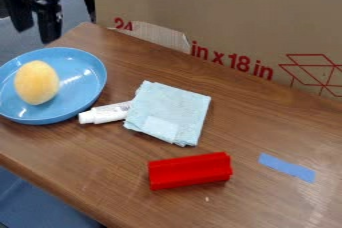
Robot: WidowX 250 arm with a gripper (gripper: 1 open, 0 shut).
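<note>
My black gripper (pixel 31 20) is at the top left, open, above and behind a blue plate (pixel 83 87); nothing shows between its fingers. A yellow oval object (pixel 38 81) rests on the plate. A white tube (pixel 104 113) lies right of the plate, beside a folded pale blue cloth (pixel 171 110). A red block (pixel 189 170) lies toward the front of the wooden table.
A large cardboard box (pixel 227 17) stands along the back of the table (pixel 267 122). A blue strip (pixel 286 167) is on the right. The table is bare between cloth and strip, and at the front left.
</note>
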